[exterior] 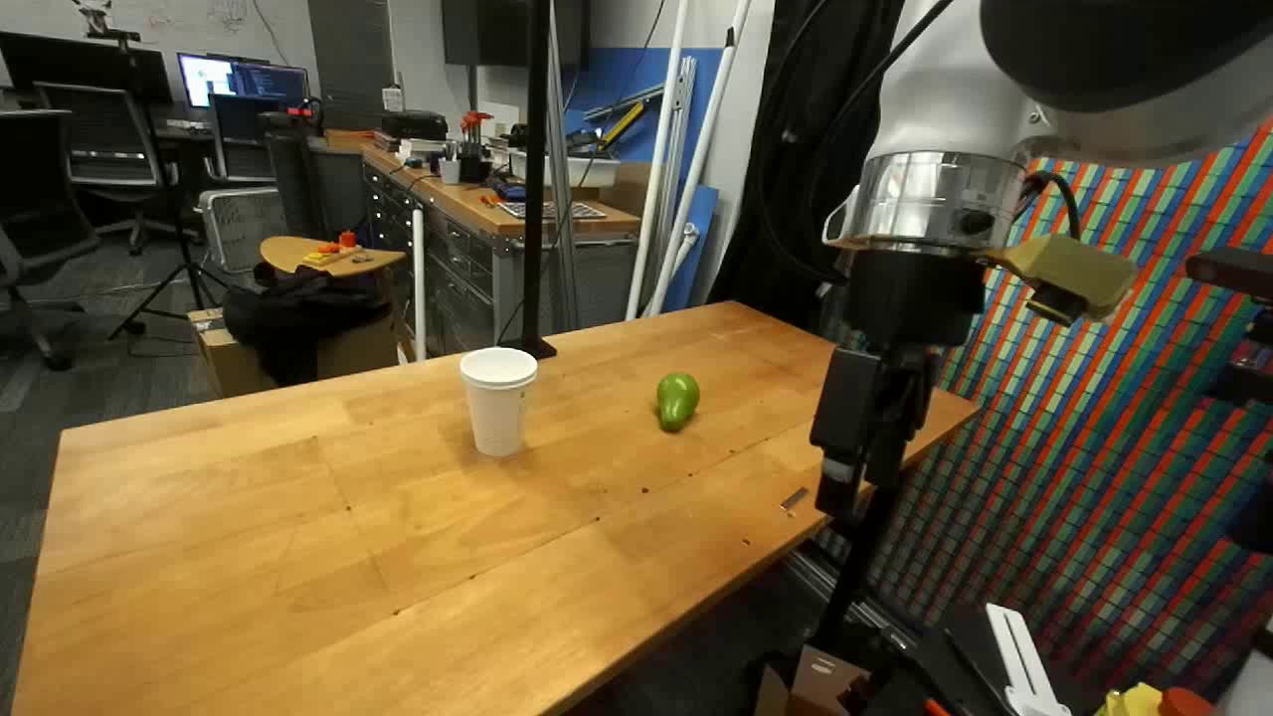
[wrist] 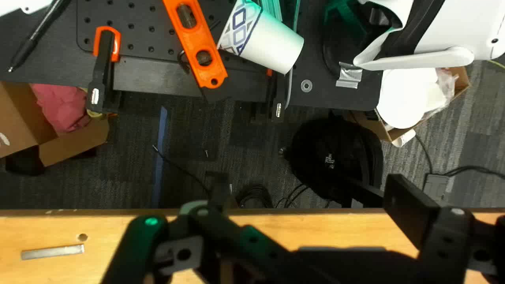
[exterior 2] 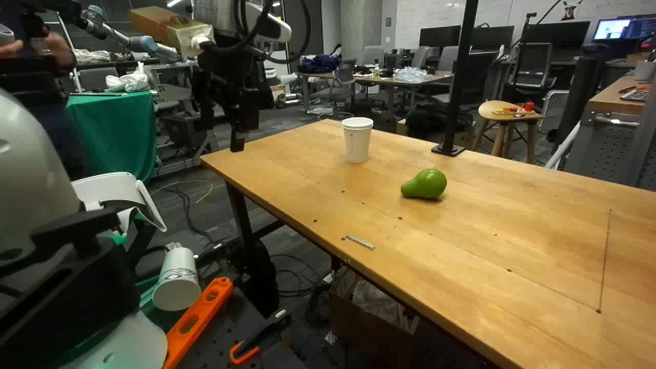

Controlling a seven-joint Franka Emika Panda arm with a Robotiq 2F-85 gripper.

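Two objects stand apart on the wooden table: an upright white paper cup (exterior: 497,412) and a green pear-shaped fruit (exterior: 676,401). In exterior view 2 the cup (exterior 2: 357,140) is farther back, while the fruit (exterior 2: 425,184) lies on its side nearer the middle. My gripper (exterior: 861,475) points down by the table's edge, well away from both. The wrist view shows the gripper open, its fingers wide apart and nothing between them; neither cup nor fruit appears there.
A small metal strip (exterior 2: 360,242) lies near the table's edge. At the back edge rises a black post (exterior 2: 458,80). Beside the table, a cart holds an orange level (wrist: 196,45) and a tipped patterned cup (wrist: 261,38). Most of the tabletop is bare.
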